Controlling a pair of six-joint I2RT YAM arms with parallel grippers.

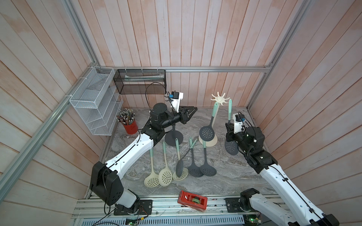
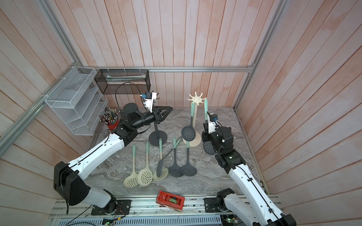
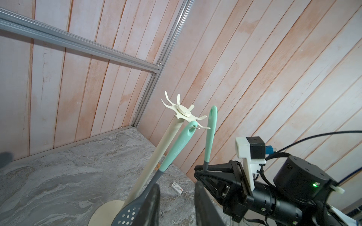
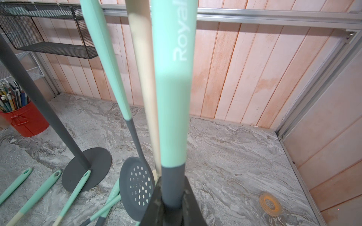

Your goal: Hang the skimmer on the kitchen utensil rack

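A dark skimmer with mint handle [image 1: 231, 146] stands upright in my right gripper [image 1: 230, 130], which is shut on its shaft; in the right wrist view the handle [image 4: 174, 82] fills the centre. Just left of it is the cream utensil rack [image 1: 219, 98] with hooks on top; another dark skimmer [image 1: 206, 132] hangs from it. The held handle's top [image 3: 212, 113] is beside the hooks, apart from the hanging one. My left gripper [image 1: 190, 113] is open and empty, left of the cream rack, near a dark rack [image 1: 174, 138] mostly behind that arm.
Several skimmers [image 1: 165, 175] lie on the front of the marble table [image 1: 241, 173]. A red pen bucket [image 1: 130, 127] stands at left, below white mesh shelves [image 1: 92, 98] and a black mesh shelf [image 1: 139, 90]. A red tape dispenser [image 1: 192, 200] sits at the front edge.
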